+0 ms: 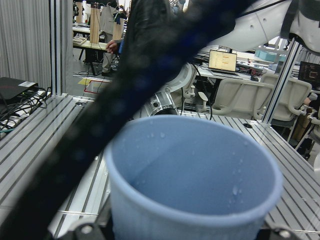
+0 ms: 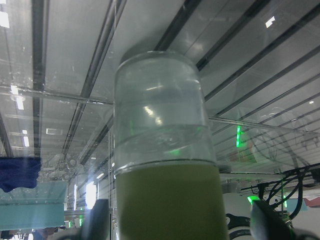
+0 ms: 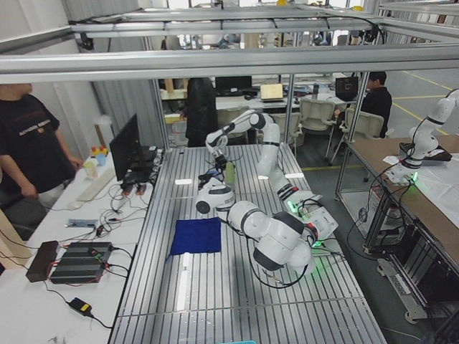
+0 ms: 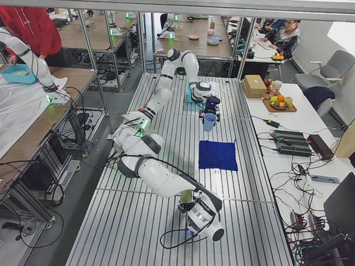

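A light blue cup is held by my left gripper, which is shut on it and raised near the blue cloth; the cup fills the lower left wrist view. A clear bottle with a green upper part stands upright between the fingers of my right gripper, seen at the far end in the left camera view. Whether those fingers are closed on the bottle is hard to tell.
A light blue bin sits at one end of the slatted table. A white side desk with monitor, cables and power units runs along the table. The table around the cloth is largely clear.
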